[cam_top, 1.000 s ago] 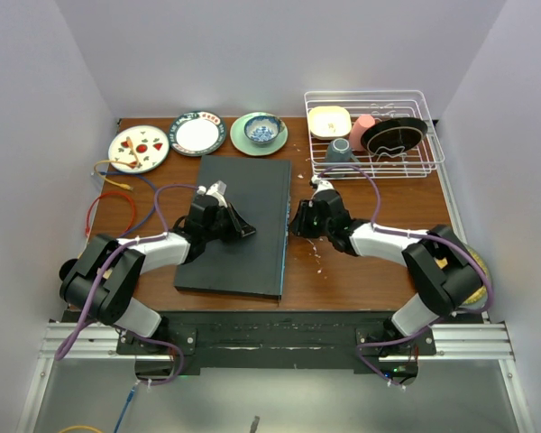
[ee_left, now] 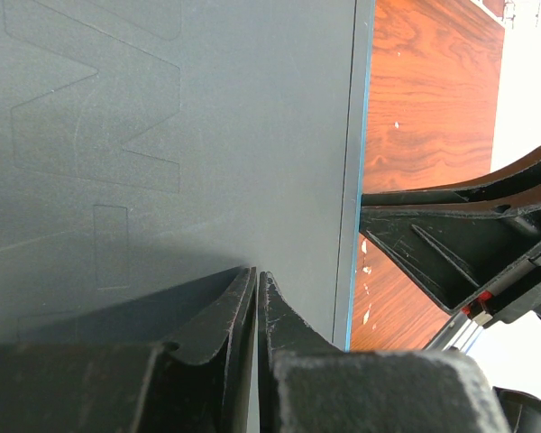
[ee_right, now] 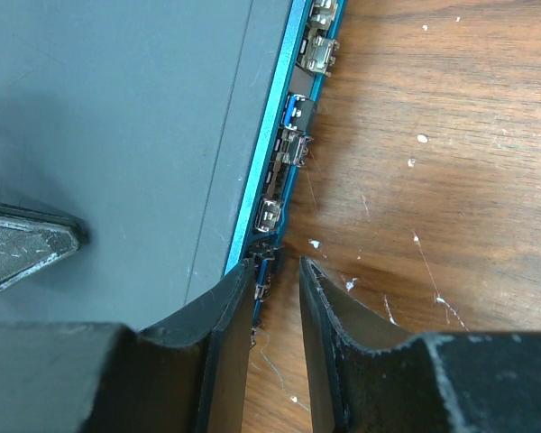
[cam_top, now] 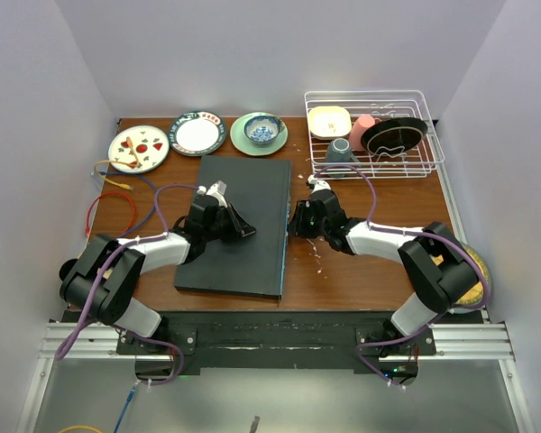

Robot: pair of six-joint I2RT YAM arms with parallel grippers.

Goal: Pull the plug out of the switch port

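A large dark grey switch [cam_top: 234,189] lies flat on the wooden table, its blue-edged port strip [ee_right: 288,135] along its right side. My left gripper rests on the switch's top, its fingertips together; nothing shows clearly between them. My right gripper is at the port strip, fingertips slightly apart, straddling its lower part near a dark connector [ee_right: 266,262]. Whether anything is between them is hard to see.
Plates and a bowl [cam_top: 262,128] line the back. A dish rack [cam_top: 415,162] stands back right. Loose coloured cables [cam_top: 113,198] lie left. Bare table [cam_top: 361,280] is right of the switch.
My right arm has shifted very slightly at the switch's edge over the last second. The left arm and switch look unchanged.
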